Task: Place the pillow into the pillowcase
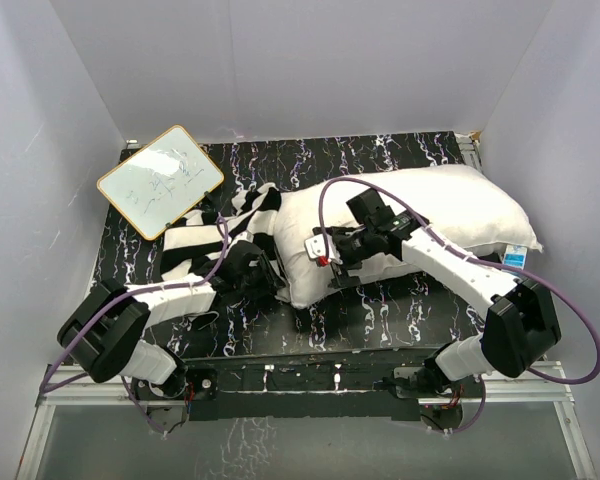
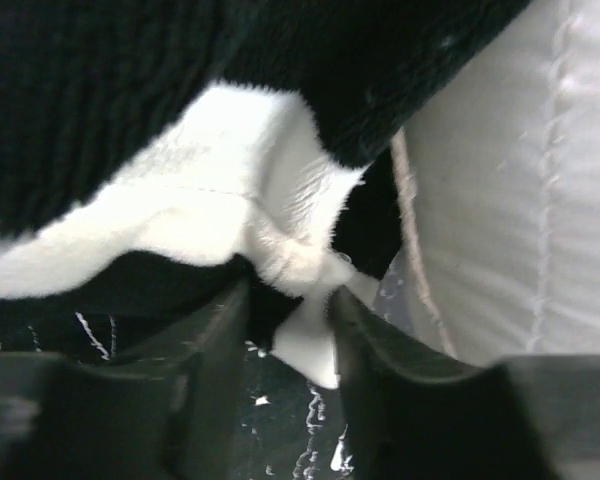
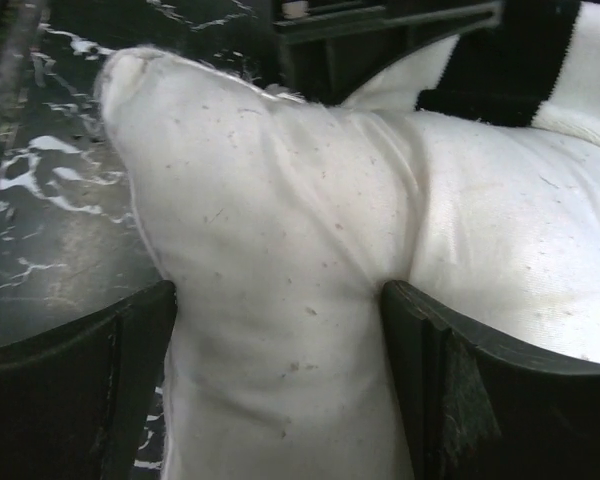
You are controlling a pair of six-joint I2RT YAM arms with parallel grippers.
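Note:
The large white pillow [image 1: 450,210] lies across the middle and right, its left end against the black-and-white striped pillowcase [image 1: 220,240]. My left gripper [image 1: 270,285] sits low at the pillowcase opening beside the pillow's front left corner; in the left wrist view its blurred fingertips [image 2: 355,325] are near the fabric's edge. My right gripper [image 1: 335,265] is down on the pillow's near left part, and in the right wrist view its part-open fingers [image 3: 430,370] straddle a bulging section of white pillow [image 3: 270,230].
A whiteboard [image 1: 160,180] lies at the back left. A small tag [image 1: 513,256] shows at the pillow's right end. The dark marbled table [image 1: 400,320] is bare along the front, and walls enclose the sides and back.

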